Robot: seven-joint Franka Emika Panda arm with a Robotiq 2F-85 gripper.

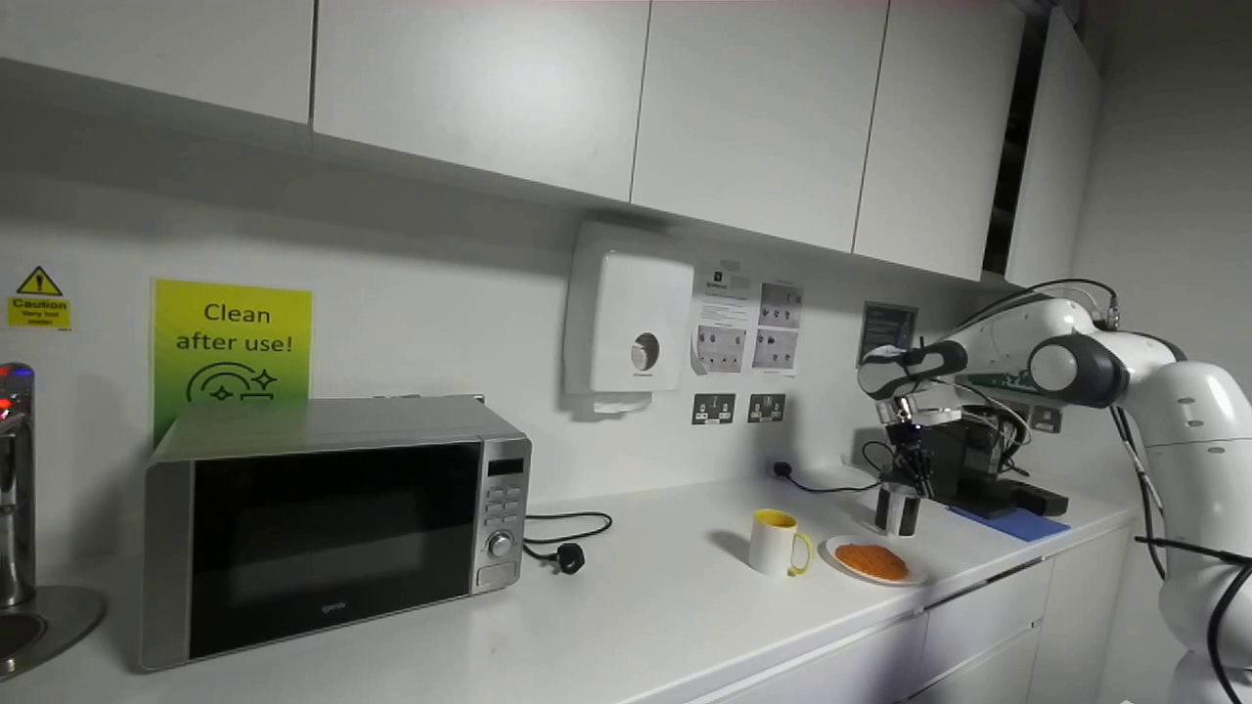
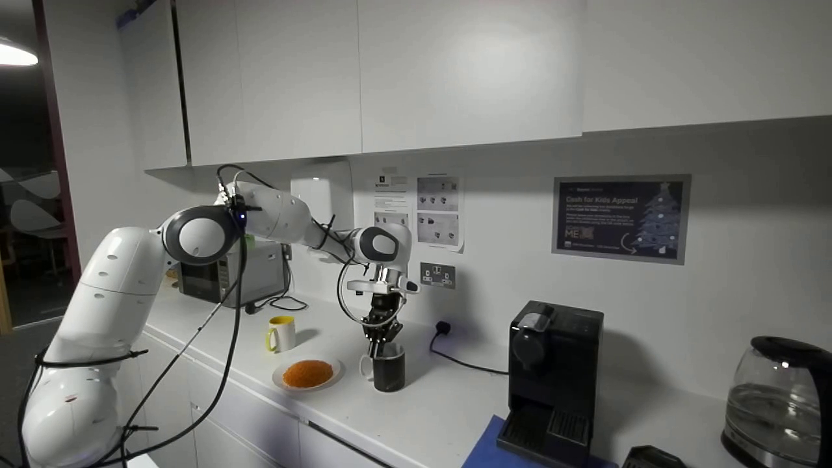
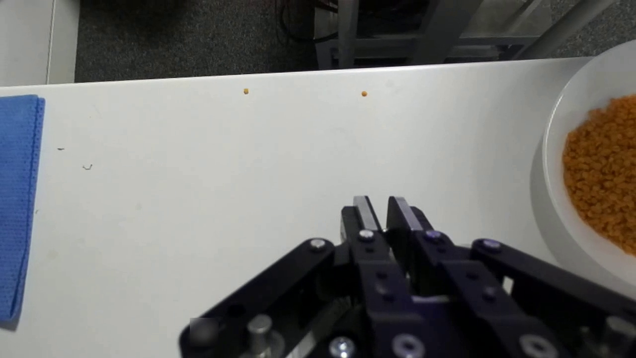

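A dark mug [image 2: 390, 370] with a pale handle stands on the counter beside the coffee machine's side of the plate. My gripper [image 2: 376, 348] points down at the mug's rim, close to the handle side, its fingers drawn nearly together on it. From exterior view 1 the same mug [image 1: 898, 512] shows pale and dark sides beneath the gripper [image 1: 920, 481]. Looking down in the wrist view, a narrow gap separates the fingertips of the gripper; the mug is mostly hidden there behind the fingers.
A plate [image 3: 554, 173] of orange grains lies close by, with a yellow-and-white mug [image 1: 772, 546] beyond it. A black coffee machine [image 2: 554, 374] and blue cloth [image 3: 18, 203] are on the other side. The microwave [image 1: 340, 528] is far off; counter between is mostly clear.
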